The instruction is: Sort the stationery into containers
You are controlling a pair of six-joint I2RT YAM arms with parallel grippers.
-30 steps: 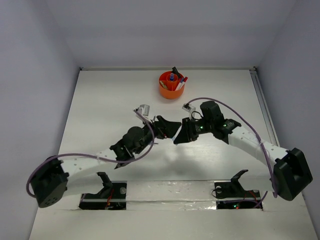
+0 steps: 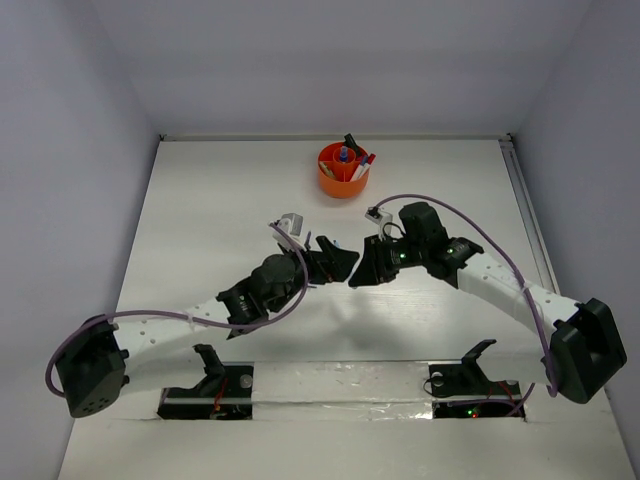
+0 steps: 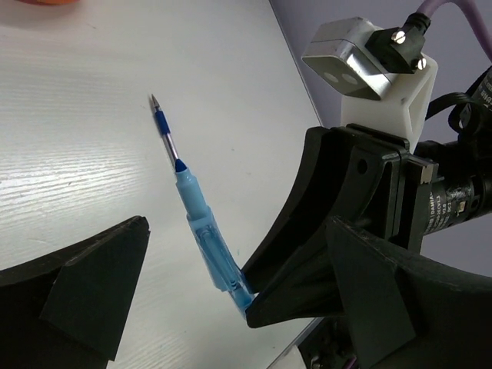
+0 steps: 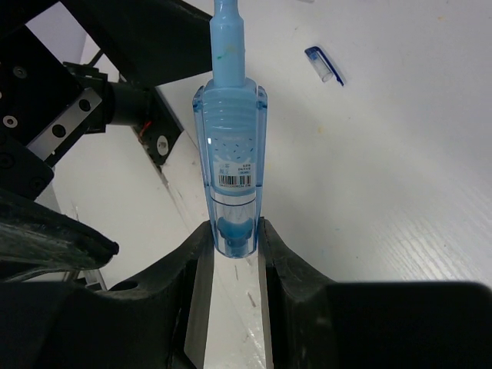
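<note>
A light-blue pen point(image 3: 204, 215) with clear-blue body is held upright-tilted by my right gripper, shut on it, tip exposed upward in the left wrist view. My left gripper is open, its fingers either side of the pen's lower part, close to my right gripper; in the top view point(image 2: 335, 260) the two meet at mid-table. A blue-clipped cap point(image 4: 323, 65) lies on the table. An orange round container point(image 2: 343, 185) at the back holds several pens and markers.
The white table point(image 2: 220, 190) is mostly clear around the arms. Grey walls point(image 2: 90, 200) bound it at sides and back.
Over the last second my left gripper moved a little left, down and toward the front. My right arm is nearly still.
</note>
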